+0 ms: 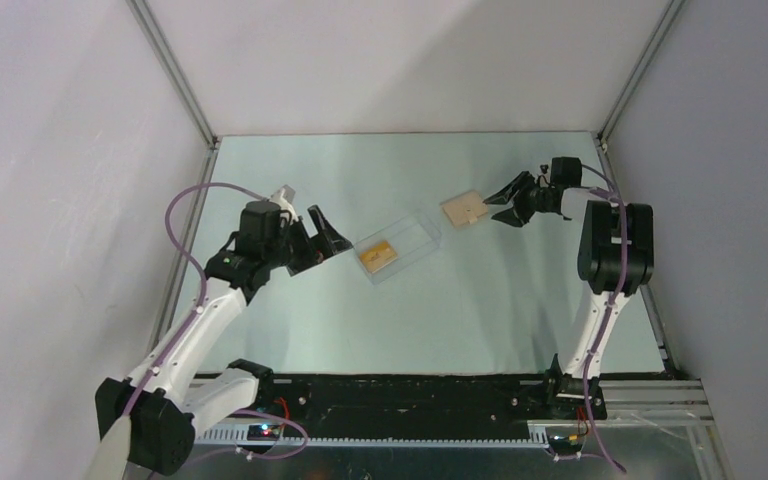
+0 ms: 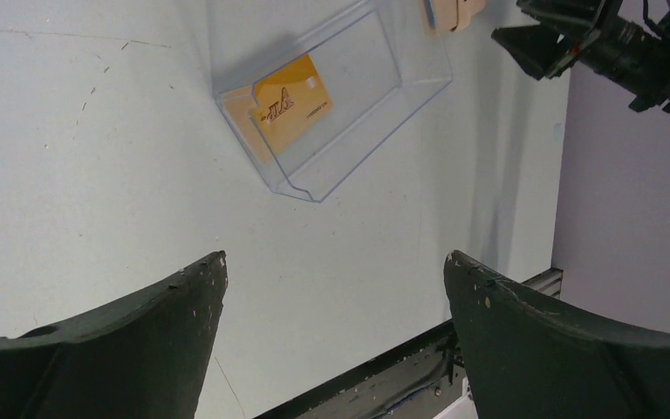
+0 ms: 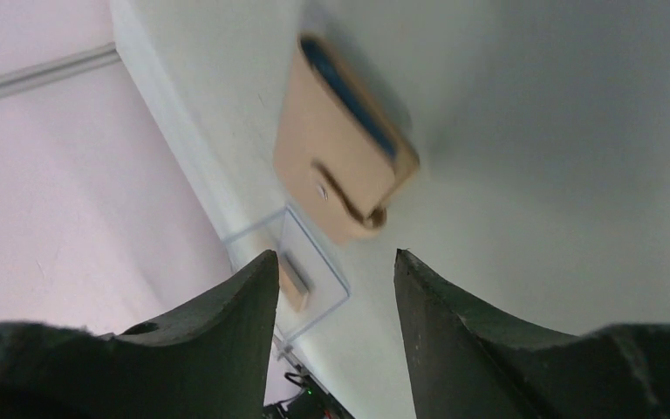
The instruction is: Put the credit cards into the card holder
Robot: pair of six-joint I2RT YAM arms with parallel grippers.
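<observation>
A tan card holder with a strap lies on the table right of a clear plastic box; in the right wrist view the holder shows a dark inside along one edge. Yellow cards lie inside the box at its left end. My left gripper hangs open left of the box, nothing between its fingers. My right gripper is open just right of the holder, fingers apart and empty.
The pale table is clear around both objects. Walls close the sides and back, and a dark strip runs along the front edge.
</observation>
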